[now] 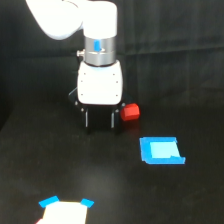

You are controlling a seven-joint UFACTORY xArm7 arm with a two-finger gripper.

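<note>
My gripper points straight down over the dark table, left of the red block. The dark fingers stand wide apart, so it is open, and nothing shows between them. The small red block rests close beside the right-hand finger; whether they touch is hard to tell. To the right and nearer the camera lies a pale square framed in blue tape.
At the bottom left, a pale object with blue tape at its corners is cut off by the frame. Black curtain hangs behind. The table's centre and left are otherwise clear.
</note>
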